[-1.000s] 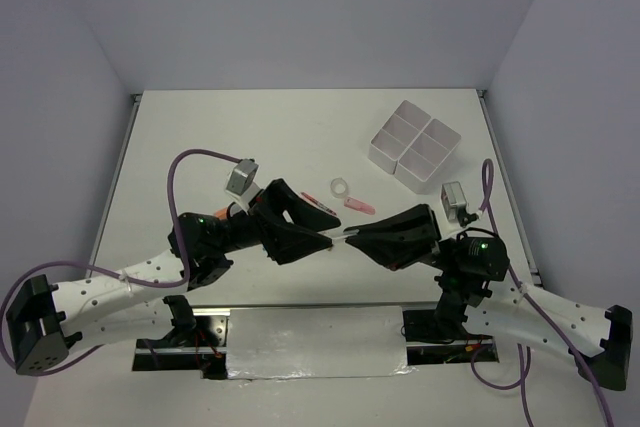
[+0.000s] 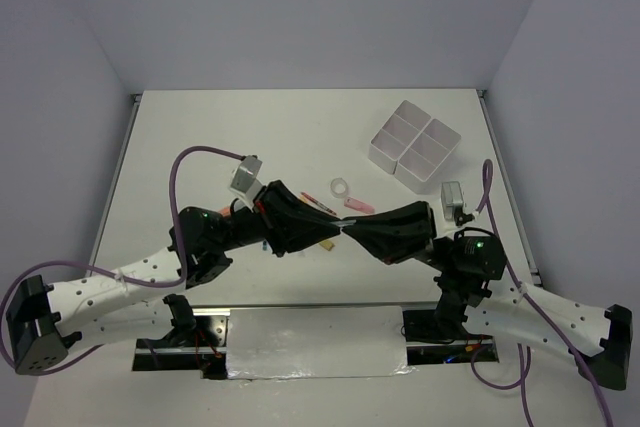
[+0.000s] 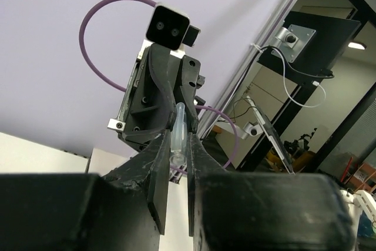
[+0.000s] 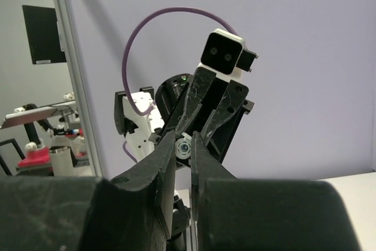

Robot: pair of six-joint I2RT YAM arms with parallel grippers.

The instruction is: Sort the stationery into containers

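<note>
My two grippers meet tip to tip above the middle of the table (image 2: 200, 117). A slim translucent white tube (image 3: 179, 130), seemingly a pen-like item, spans between them. My left gripper (image 2: 334, 224) is shut on one end of it. My right gripper (image 2: 348, 226) is at the other end, its fingers close around the tube; how tightly is hard to tell. On the table behind lie a red pen (image 2: 319, 204), a pink item (image 2: 359, 205) and a tape ring (image 2: 339, 188), and just in front of the gripper tips a yellow item (image 2: 327, 245).
A white compartment container (image 2: 414, 145) stands at the back right of the table. The back left is clear. More small items are partly hidden under my left arm. Grey walls enclose the table.
My right gripper has risen slightly, and my left gripper has shifted a little to the right, bringing their tips closer along the tube.
</note>
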